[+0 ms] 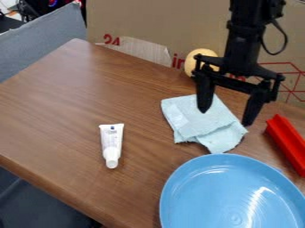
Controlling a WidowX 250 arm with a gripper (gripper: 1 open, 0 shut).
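My black gripper [226,109] is open, its two fingers spread above a folded pale blue cloth [191,120] in the middle right of the table, with nothing seen between them. Whether the fingertips touch the cloth is unclear. A white tube [112,141] lies on the left part of the wooden table. A blue plate [233,200] sits at the bottom right, and a red object [286,147] lies at the right edge.
A yellow round object [195,58] is at the back, partly behind my gripper, in front of a cardboard panel [143,22]. The left part of the table [66,98] is mostly clear.
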